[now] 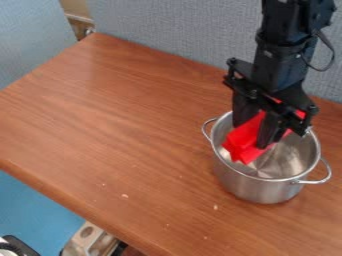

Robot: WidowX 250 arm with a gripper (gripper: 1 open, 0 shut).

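Note:
A black gripper (267, 112) reaches down from the upper right into a steel pot (265, 180) with two side handles, on the right of the wooden table. It is shut on a red object (243, 144), which sits tilted inside the pot's rim. The fingertips partly hide the object, and whether it touches the pot's bottom is unclear.
The wooden table (107, 120) is clear to the left and in front of the pot. A grey padded wall (160, 30) runs behind it. A light blue surface lies past the table at the lower left.

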